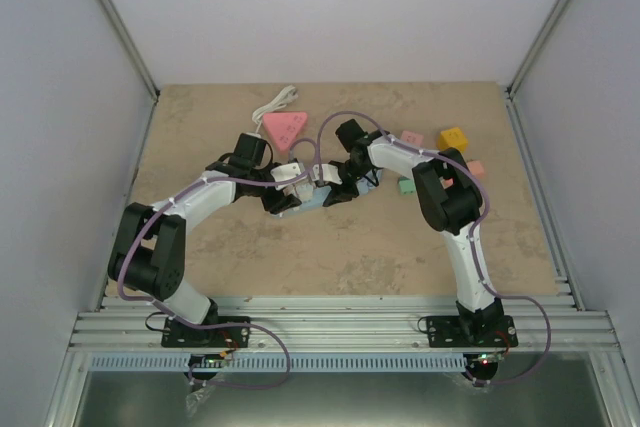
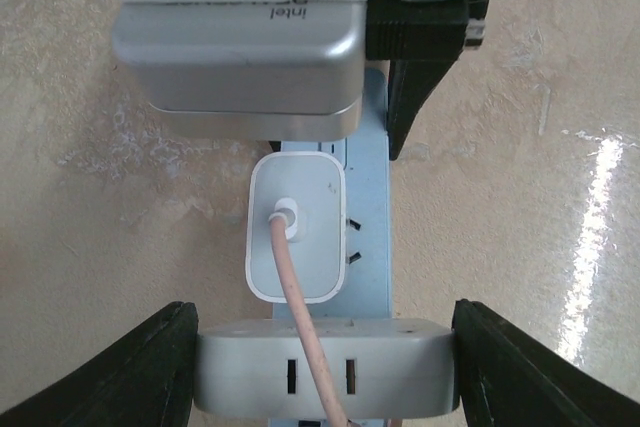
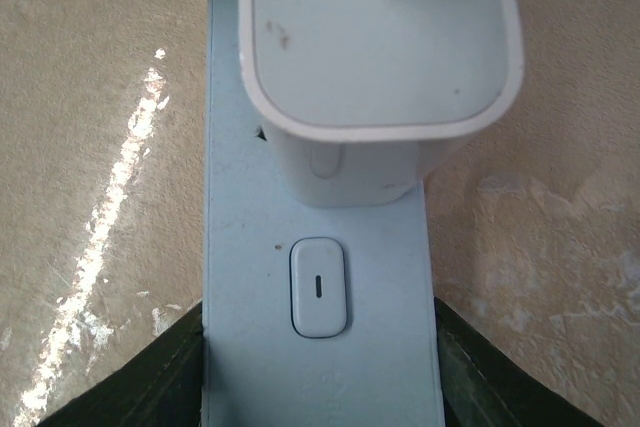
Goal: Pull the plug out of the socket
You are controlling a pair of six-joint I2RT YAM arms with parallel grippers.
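The pale blue power strip (image 1: 318,199) lies slantwise on the table. My right gripper is shut on its switch end. A white block with two slots (image 2: 325,377), seemingly the plug, is held above the strip between the fingers of my left gripper. These fingers stand close against both its sides. Between the two grippers a white charger (image 2: 296,272) stands on the strip, a pink cable (image 2: 292,282) running from it across the slotted block. The block's underside is hidden.
Behind the strip lie a pink triangle (image 1: 285,128) and a coiled white cord (image 1: 274,105). Several coloured blocks, among them a yellow one (image 1: 452,139), are at the right. Table room in front is clear.
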